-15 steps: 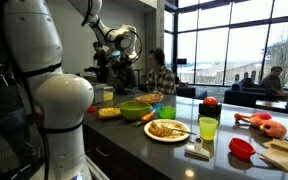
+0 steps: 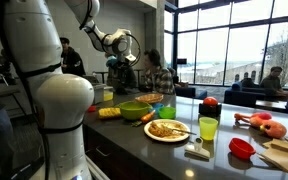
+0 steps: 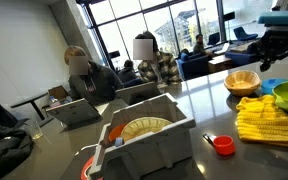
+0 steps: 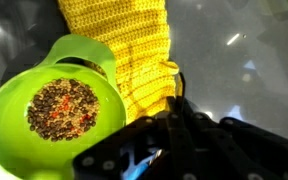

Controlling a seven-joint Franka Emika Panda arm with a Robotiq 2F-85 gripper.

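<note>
My gripper (image 2: 123, 66) hangs over the far left part of the counter. In exterior view 2 the gripper (image 3: 242, 39) is at the upper right, above the table near the yellow cloth (image 3: 267, 122). In the wrist view its dark fingers reach up beside the right edge of the yellow knitted cloth (image 4: 119, 45). A small pale tip (image 4: 171, 68) shows just beyond them; whether it is held or belongs to the cloth is unclear. A green bowl (image 4: 14, 125) with mixed brown, red and tan grains is left of the gripper.
A plate (image 2: 149, 131) of food, a yellow-green cup (image 2: 208, 128) and a red bowl (image 2: 242, 149) stand on the counter. A grey bin (image 3: 149, 150) and an orange basket (image 3: 242, 80) are in exterior view 2. Bare dark table lies right of the cloth in the wrist view.
The arm's upper end has shifted slightly in exterior view 1, with the gripper staying over the far left area. The things on the counter look unmoved.
</note>
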